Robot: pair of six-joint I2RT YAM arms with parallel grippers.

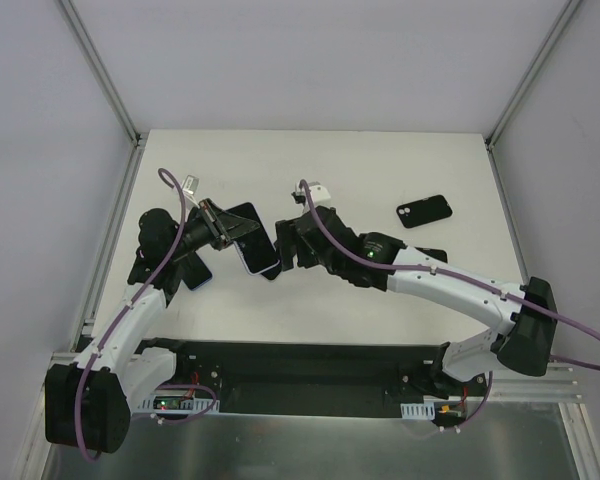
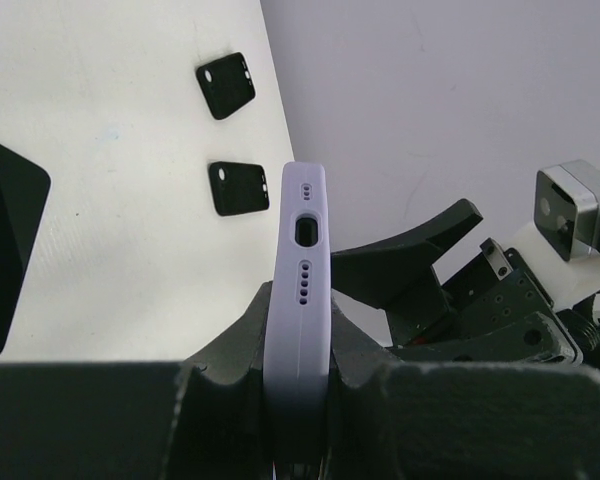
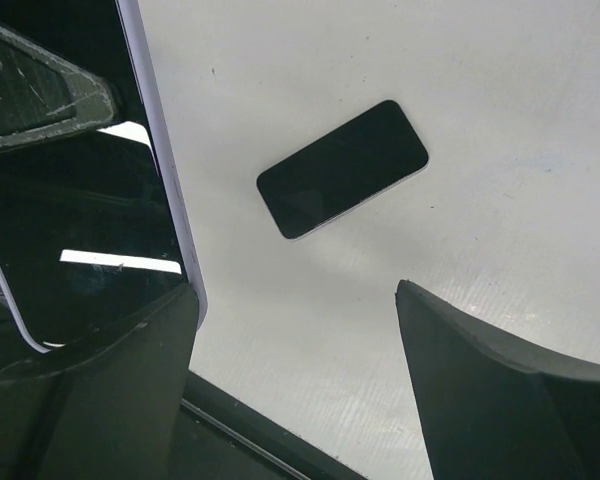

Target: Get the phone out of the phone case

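Note:
A black-screened phone in a lavender case [image 1: 257, 246] is held above the table, tilted, with my left gripper [image 1: 242, 228] shut on it. Seen end-on in the left wrist view, the case [image 2: 302, 215] shows its port hole and small speaker holes. My right gripper [image 1: 292, 246] is at the phone's lower right end, its fingers apart. In the right wrist view, one finger [image 3: 145, 375] overlaps the lower corner of the case [image 3: 170, 190]; whether they touch, I cannot tell. The table, its edge and the dark phone below the held one show between the fingers of the right gripper.
Another dark phone [image 3: 343, 170] lies on the table below the held one. A further phone [image 1: 196, 271] rests by my left arm. Two black cases [image 2: 225, 85] [image 2: 238, 188] lie on the right side. The table's back middle is clear.

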